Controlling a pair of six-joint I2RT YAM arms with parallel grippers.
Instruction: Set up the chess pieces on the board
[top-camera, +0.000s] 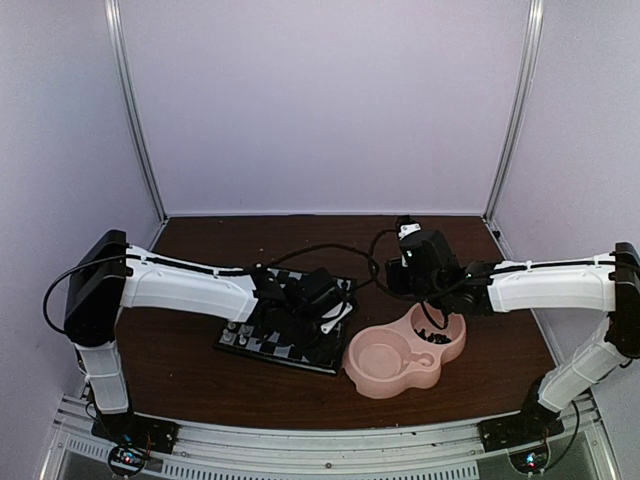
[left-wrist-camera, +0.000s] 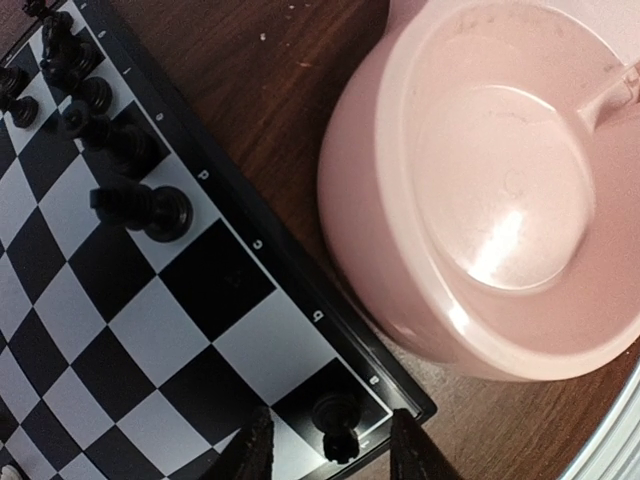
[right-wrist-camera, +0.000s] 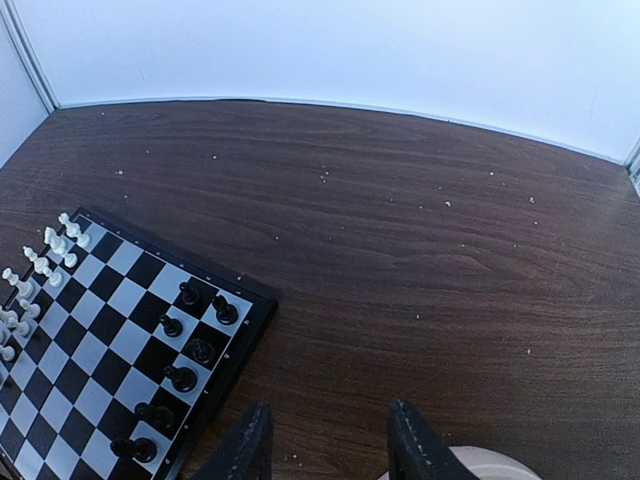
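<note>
The chessboard (right-wrist-camera: 108, 330) lies on the table, with white pieces (right-wrist-camera: 45, 262) along its far left side and several black pieces (right-wrist-camera: 180, 378) along the opposite side. In the left wrist view, a black piece (left-wrist-camera: 337, 418) is on a corner square of the board. My left gripper is over that corner, open, its two fingers on either side of the piece with gaps showing. Higher up and to the right, my right gripper is open with bare table behind its fingers. More black pieces (top-camera: 433, 337) lie in the pink tray (top-camera: 398, 388).
The tray's round wall (left-wrist-camera: 352, 205) stands close beside the board's edge, near the left gripper. Behind the board and tray, the dark tabletop (right-wrist-camera: 400, 230) is free. A black cable (top-camera: 320, 246) arcs between the two arms.
</note>
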